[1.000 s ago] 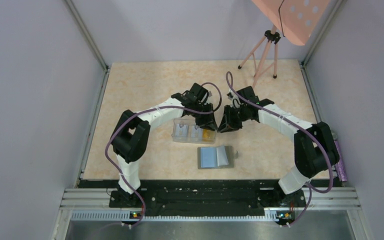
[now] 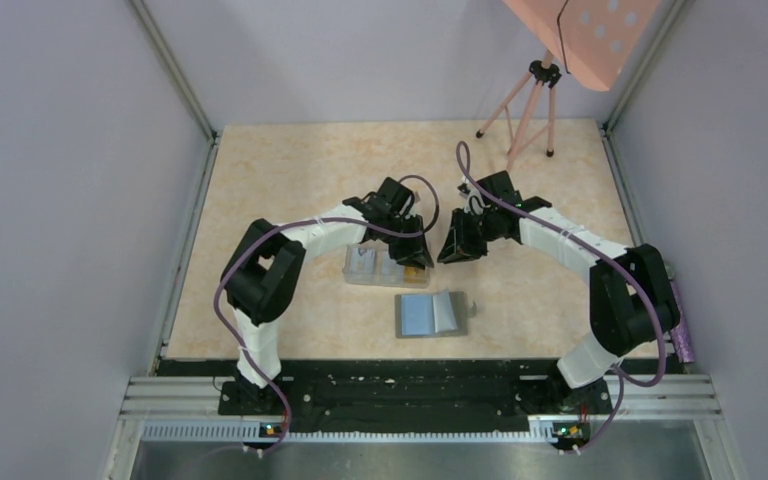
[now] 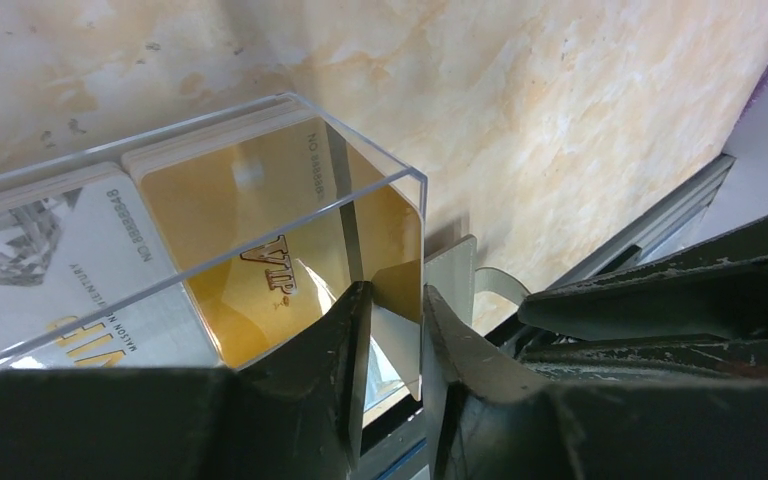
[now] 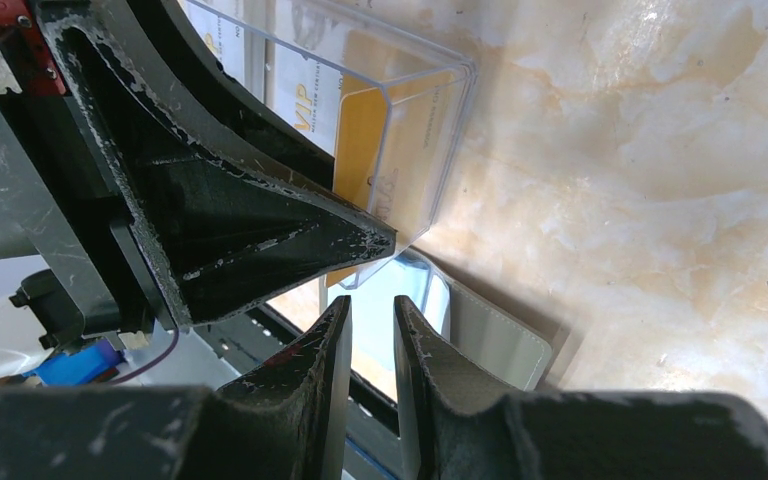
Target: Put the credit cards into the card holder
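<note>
A clear box point(image 2: 355, 282) in mid-table has sections of cards. In its right-hand section a gold VIP stack point(image 3: 250, 210) lies flat, and one gold card point(image 4: 360, 130) stands tilted by the end wall. My left gripper is partly open there, fingers apart, with that card's edge and the clear wall between them. My right gripper point(image 2: 450, 260) hovers right of the box. Its fingers point(image 4: 332, 345) are a little apart, nothing showing between them; whether it grips anything is unclear. The grey card holder point(image 2: 399, 318) lies unfolded nearer the front, showing its pale blue inside.
White cards point(image 3: 80, 270) fill the section beside the gold stack. A pink tripod point(image 2: 540, 90) stands at the back right. Bare tabletop point(image 2: 520, 310) lies right of the card holder, and more stretches left of the box.
Over the last second my left gripper came down and slightly forward into the gold section. My right arm shifted a little. Box and card holder have not moved.
</note>
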